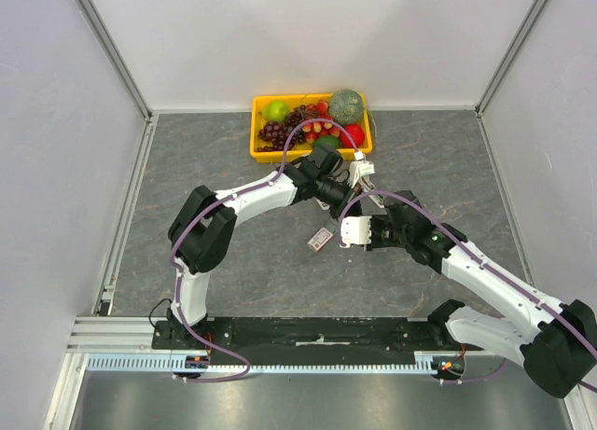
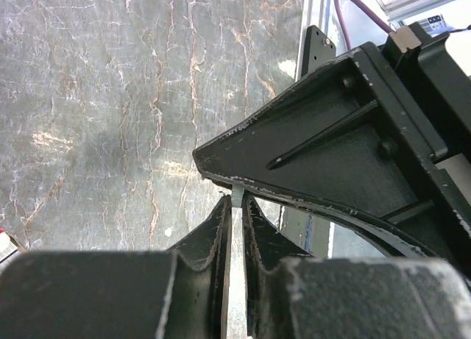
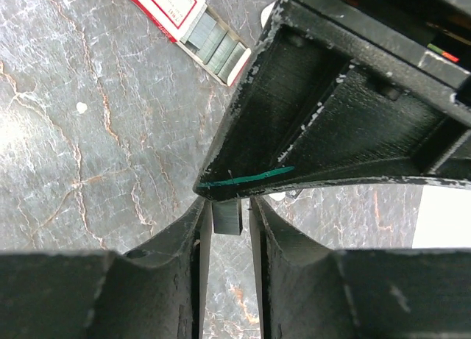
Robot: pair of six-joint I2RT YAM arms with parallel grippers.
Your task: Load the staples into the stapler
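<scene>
In the top view my left gripper (image 1: 343, 199) and right gripper (image 1: 359, 227) meet over the middle of the table. A small grey staple strip (image 2: 237, 195) is at my left gripper's fingertips, which are shut on it, just beside a black finger of the other gripper. In the right wrist view the strip (image 3: 227, 218) shows between my right gripper's fingers, which stand part open, below the large black body of the other gripper. A box of staples (image 3: 213, 41) lies on the table with strips showing. The stapler cannot be made out clearly.
A yellow fruit basket (image 1: 256, 131) stands at the back. The grey table (image 1: 205, 122) is clear at the left and front. White walls border both sides.
</scene>
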